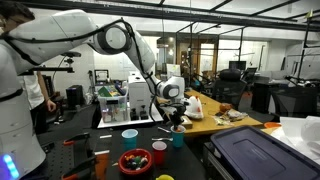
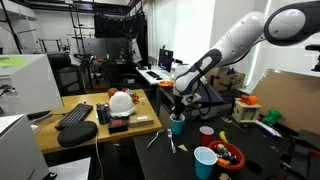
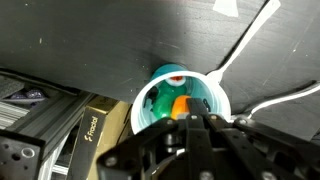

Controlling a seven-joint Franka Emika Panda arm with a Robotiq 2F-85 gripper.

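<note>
A teal cup (image 3: 221,96) stands on the dark table, with green, red and orange things (image 3: 180,106) inside it. My gripper is right over the cup's mouth, its fingers close together and shut. Nothing clearly shows between them, though the orange thing is close by their tips. In exterior view 1 the gripper (image 1: 177,127) points down at the teal cup (image 1: 178,140). From the other side, the same cup (image 2: 177,127) appears below the wrist. How deep the fingertips reach is hard to tell.
White utensils (image 3: 245,43) lie close beside the cup. A red bowl (image 1: 133,166), a red cup (image 1: 159,155) and a blue cup (image 1: 130,140) stand nearby. A box marked Fractal (image 3: 98,135) lies along the other side. A large dark tray (image 1: 262,155) is to the right.
</note>
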